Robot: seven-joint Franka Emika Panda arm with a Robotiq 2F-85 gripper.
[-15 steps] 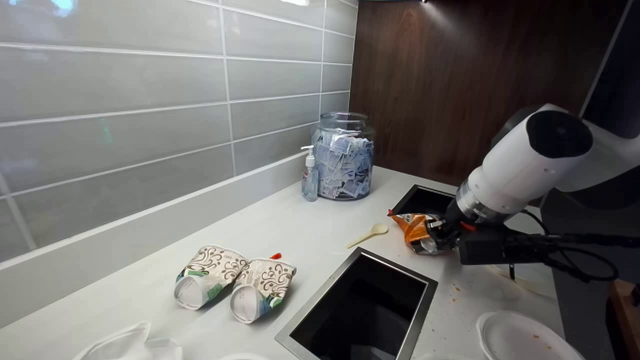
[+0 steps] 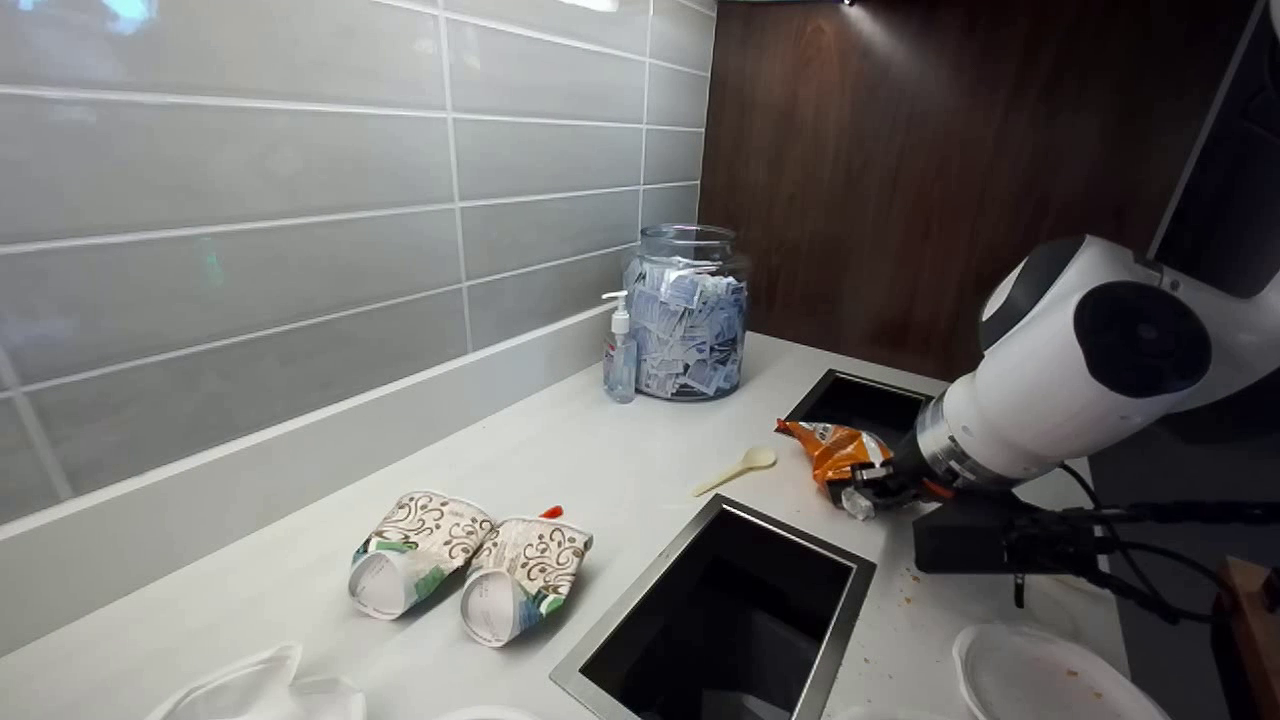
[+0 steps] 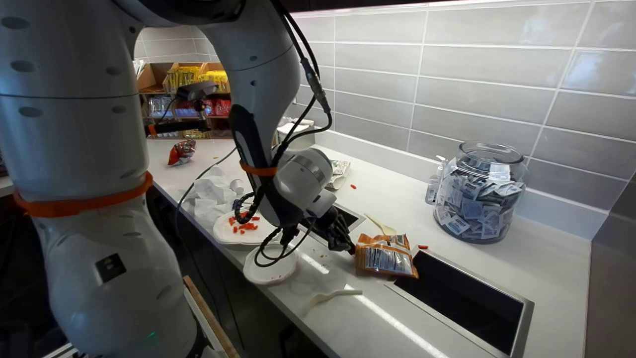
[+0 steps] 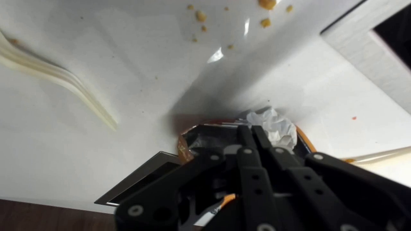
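An orange snack bag lies by the far counter opening, its wrapper crumpled. My gripper is shut on a crumpled white wad at its open mouth, close to the bag's side in exterior view 2, where the bag shows its printed face. In the wrist view the gripper has its fingers close together over the bag's open mouth, whose dark inside shows. The crumpled white wad sticks out beside the fingertips. Exactly how much of the wad is pinched is hidden.
Two framed openings cut the counter; the far one is beside the bag. A spoon, glass jar, pump bottle, two crushed paper cups and dirty plates stand around.
The arm's wrist has moved slightly downward. The gripper has shifted slightly toward the front. The bag's near end has shifted, and the crumpled white wad now shows below the fingers.
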